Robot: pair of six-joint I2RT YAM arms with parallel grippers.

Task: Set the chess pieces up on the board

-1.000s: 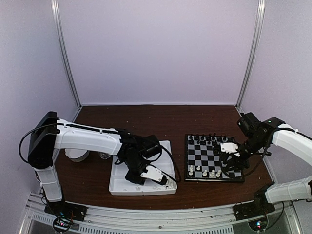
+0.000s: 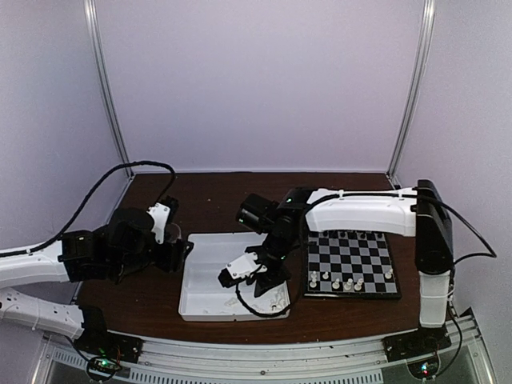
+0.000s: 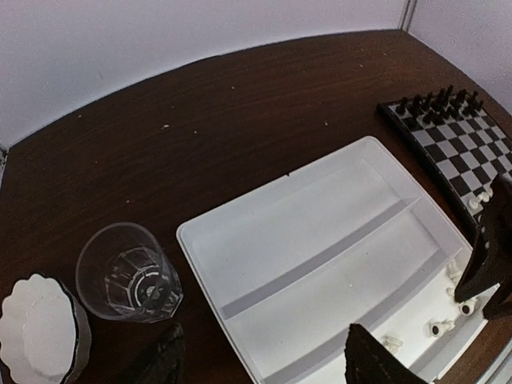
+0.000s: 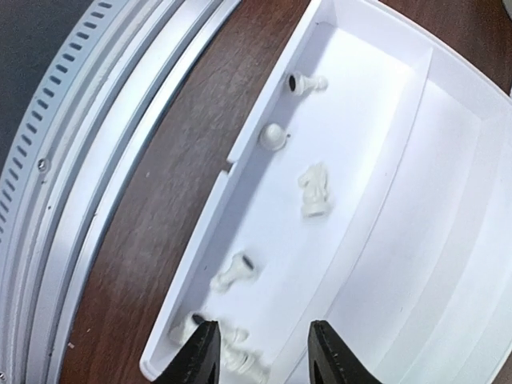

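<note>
My right gripper is over the white tray (image 2: 208, 300), its fingers apart with nothing seen between them. Below it several white pieces lie on their sides in one compartment, among them a knight (image 4: 314, 192), a small piece (image 4: 232, 274) and another (image 4: 304, 83). My left gripper hangs open at the tray's left, above the table. The chessboard (image 2: 348, 264) stands right of the tray, with black pieces (image 3: 440, 108) along its far side and several white pieces (image 2: 347, 284) on its near side.
A clear glass (image 3: 128, 272) and a white scalloped bowl (image 3: 40, 328) stand left of the tray. The table (image 3: 216, 112) behind the tray is clear. A metal rail (image 4: 104, 184) runs along the front edge.
My left arm has drawn back from the tray to the left, uncovering it. My right arm has swung from the chessboard leftward to over the tray.
</note>
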